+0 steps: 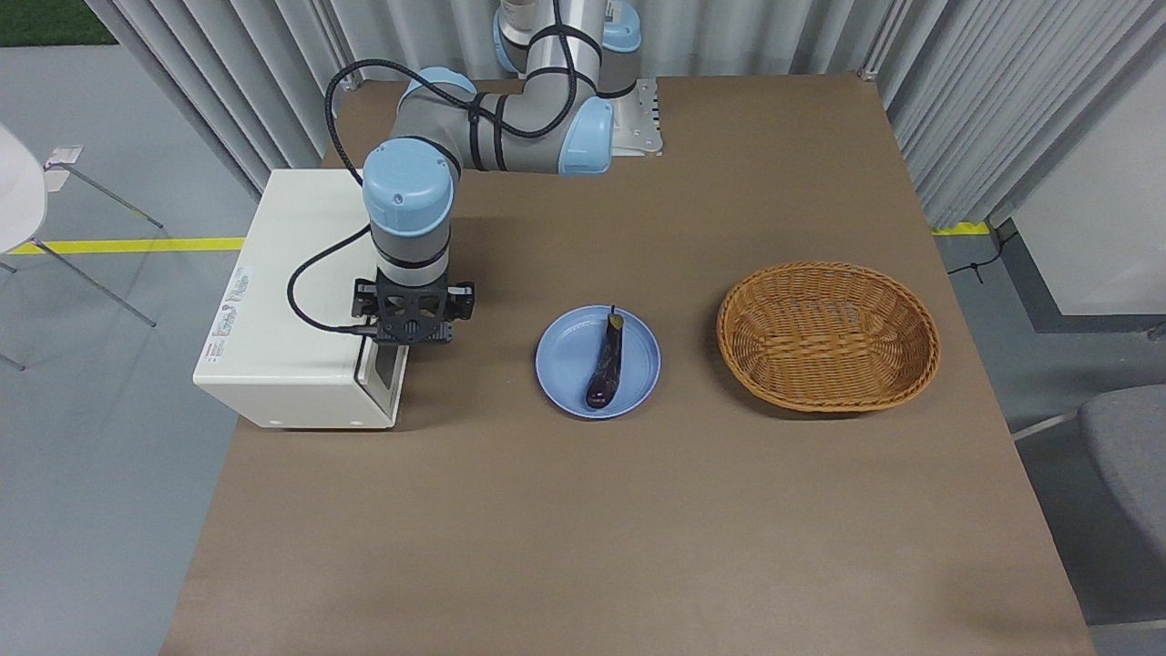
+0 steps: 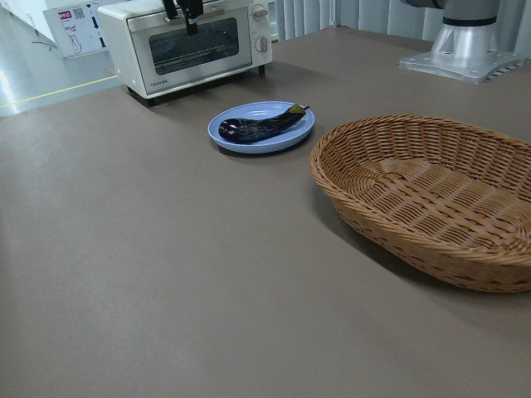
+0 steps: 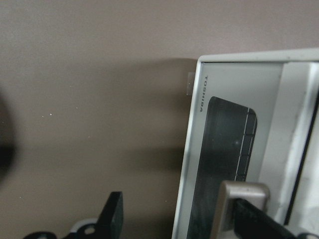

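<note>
The gripper (image 1: 413, 312) hangs over the front edge of a white toaster oven (image 1: 273, 295), at the top of its glass door (image 2: 195, 50). In the wrist view its two black fingers stand apart, one beside the door's handle (image 3: 222, 209), the other over the table; whether it touches the handle is unclear. A dark eggplant (image 1: 607, 361) lies on a blue plate (image 1: 563, 355) to the oven's right.
A wicker basket (image 1: 827, 339) sits right of the plate. The front part of the brown table (image 1: 634, 525) is clear.
</note>
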